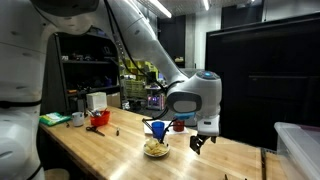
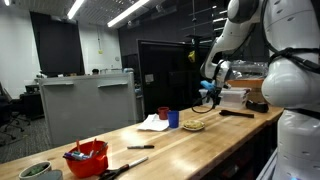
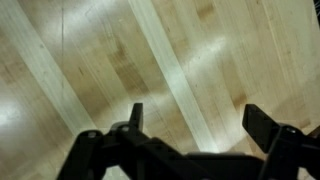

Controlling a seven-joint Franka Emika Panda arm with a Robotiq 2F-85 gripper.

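My gripper stands open over bare wood, its two dark fingers wide apart with nothing between them. In exterior view 1 the gripper hangs above the table, to the right of a yellow bowl. A blue cup stands behind the bowl, and a red mug is partly visible beside the arm. Exterior view 2 shows the yellow plate-like bowl, the blue cup and the red mug on the table.
A red basket with items in it stands near the far end, with a black-handled tool beside it. A white cloth lies behind the cup. A translucent bin borders the right side. Bare table lies under the gripper.
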